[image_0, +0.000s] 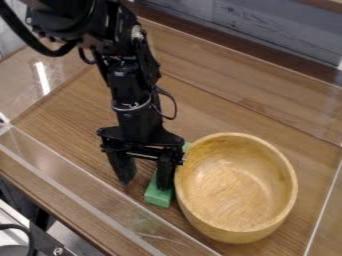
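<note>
My black gripper (144, 172) hangs low over the wooden table, its fingers apart. A green block (158, 197) lies under and beside the right finger, against the left side of a large yellow wooden bowl (235, 200); part of the block is hidden behind that finger. I cannot tell whether the finger touches it.
The wooden table (241, 90) is clear behind the bowl and to the left of the arm. A pale wall stands at the back. Clear strips run along the table's near left edge, where cables show at the bottom corner.
</note>
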